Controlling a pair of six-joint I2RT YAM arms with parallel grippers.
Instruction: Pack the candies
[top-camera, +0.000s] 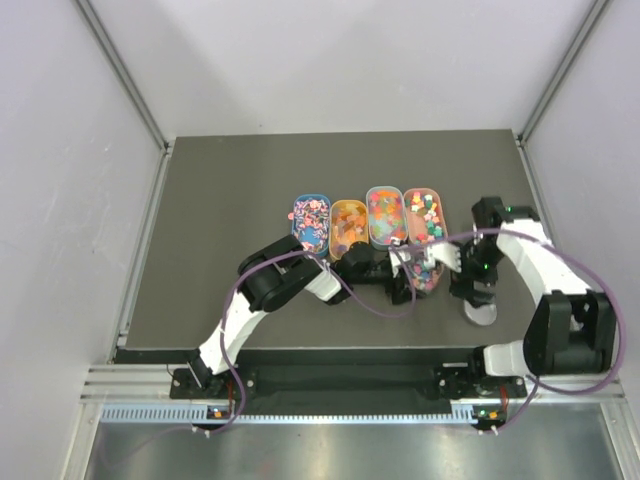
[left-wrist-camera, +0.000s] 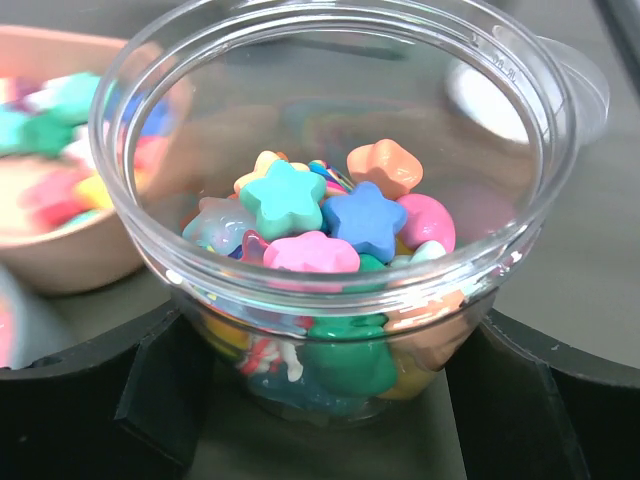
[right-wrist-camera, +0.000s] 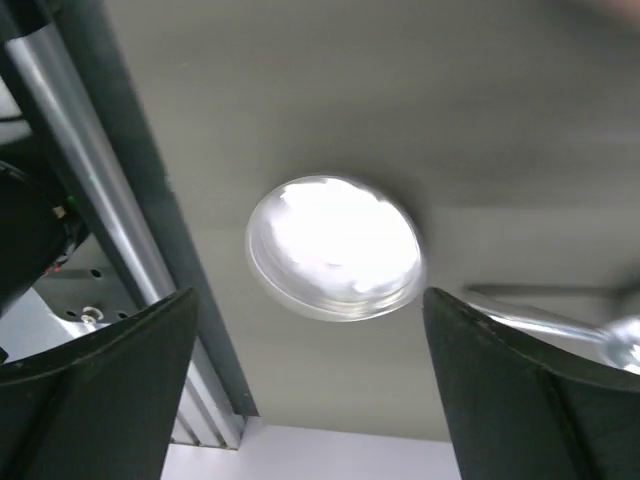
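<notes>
A clear cup (left-wrist-camera: 330, 290) of star-shaped and round candies (left-wrist-camera: 368, 220) fills the left wrist view, its mouth uncovered. The fingers of my left gripper lie against both sides of the cup. From above, the cup (top-camera: 424, 278) shows at the end of the left arm. The clear round lid (right-wrist-camera: 335, 248) lies on the table, centred in the right wrist view. Over it, my right gripper is open, with nothing between its fingers. The lid (top-camera: 481, 314) also shows in the top view, just below the right gripper.
A blue bin (top-camera: 311, 223), a yellow bin (top-camera: 348, 226), a pale blue bin and, at the right-hand end, a pinkish bin (top-camera: 424, 215) stand in a row behind the cup. A metal spoon (right-wrist-camera: 545, 322) lies beside the lid. The table's left side is free.
</notes>
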